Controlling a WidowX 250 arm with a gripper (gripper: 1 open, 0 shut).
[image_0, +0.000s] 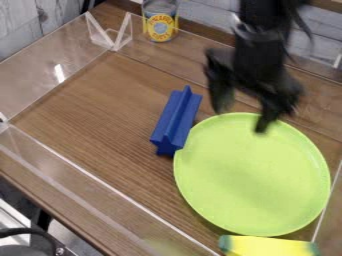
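Observation:
My dark gripper (243, 105) is motion-blurred at the upper right, above the back edge of the light green plate (250, 180); its finger state is hard to make out. A blue plastic ridged block (175, 120) lies on the wooden surface just left of the plate.
A yellow item (267, 246) sits at the front edge below the plate. A can (159, 26) and a clear plastic corner piece (107, 30) stand at the back. The left part of the wooden surface is clear, bounded by transparent walls.

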